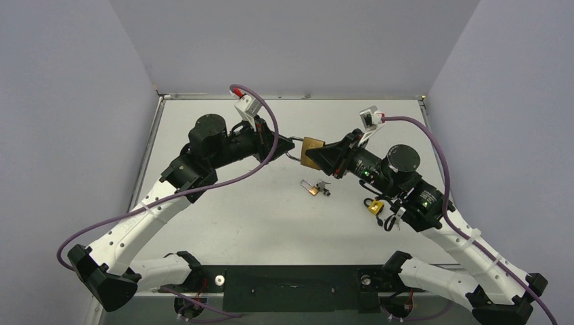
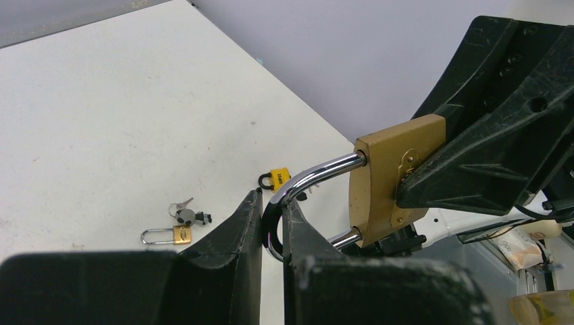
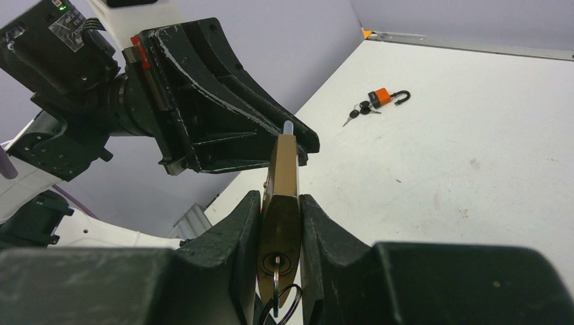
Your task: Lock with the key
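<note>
A brass padlock is held in the air between the two arms. My left gripper is shut on the curved end of its steel shackle. Both shackle legs meet the lock body in the left wrist view; how deep they sit is unclear. My right gripper has the body between its fingers, one against each flat side. A key stands in the keyhole at the body's end, seen edge-on, with a dark ring hanging from it.
On the white table lie a small brass padlock with keys, a yellow padlock, and an orange padlock with keys. The table's front and left areas are largely clear.
</note>
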